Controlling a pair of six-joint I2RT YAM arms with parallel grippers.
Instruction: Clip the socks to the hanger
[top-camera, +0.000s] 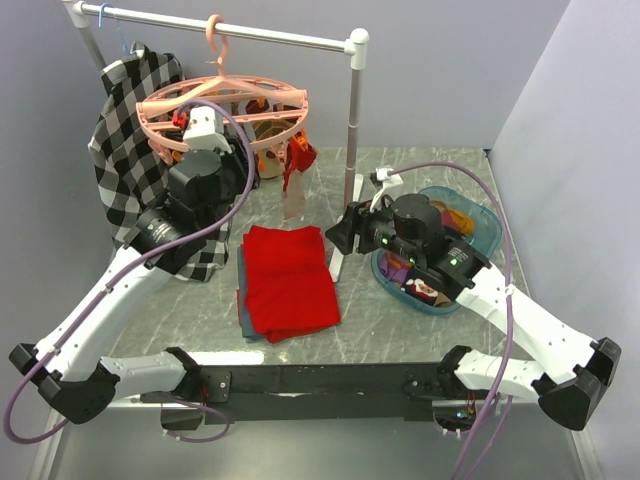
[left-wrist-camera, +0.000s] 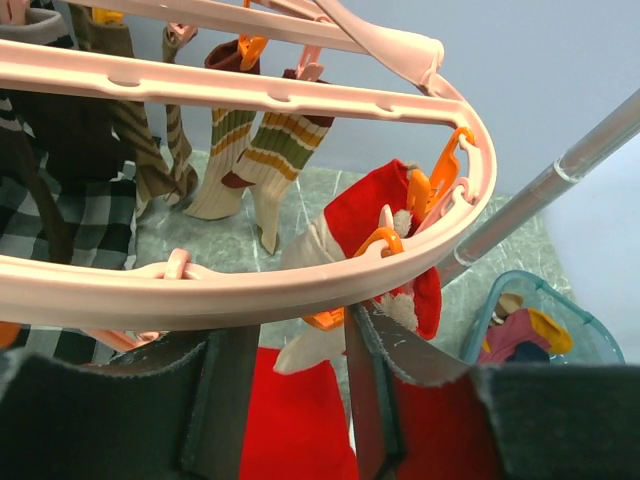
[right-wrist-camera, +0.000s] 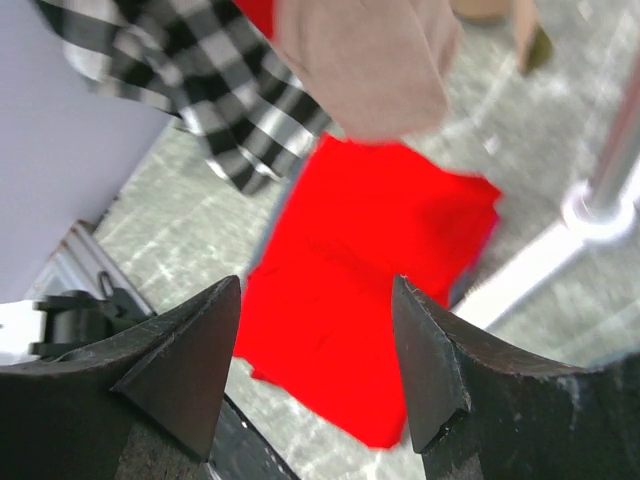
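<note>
The pink round clip hanger (top-camera: 222, 88) hangs from the rail, socks clipped around it. A red-and-white sock (left-wrist-camera: 365, 205) hangs at its right side by orange clips (left-wrist-camera: 444, 170); striped socks (left-wrist-camera: 280, 150) hang farther back. My left gripper is just under the near rim, its fingers partly hidden by it; they look parted, with the sock beyond. My right gripper stands open and empty right of the hanger, above the floor near the red folded cloth (top-camera: 288, 280).
A blue basket (top-camera: 435, 300) of socks sits at the right. A checkered cloth (top-camera: 125, 150) hangs at the left. The rack's upright pole (top-camera: 352, 130) stands between hanger and basket. Grey walls border both sides.
</note>
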